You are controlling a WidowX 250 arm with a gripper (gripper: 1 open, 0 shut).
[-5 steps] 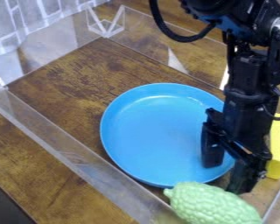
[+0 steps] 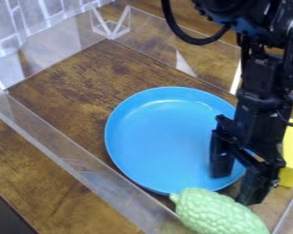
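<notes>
My black gripper point(image 2: 238, 164) is lowered at the right, its fingers open over the right rim of a blue plate point(image 2: 161, 137). A pale green bumpy toy vegetable point(image 2: 216, 213) lies at the bottom, against the plate's lower edge. A yellow block point(image 2: 287, 157) sits just right of the gripper, partly hidden behind it. I see nothing held between the fingers, though their dark shapes partly hide that area.
Clear plastic walls border the wooden surface point(image 2: 76, 80) along the left, back and front. Bare wood lies left of and behind the plate. A white grid-patterned item stands at the top left.
</notes>
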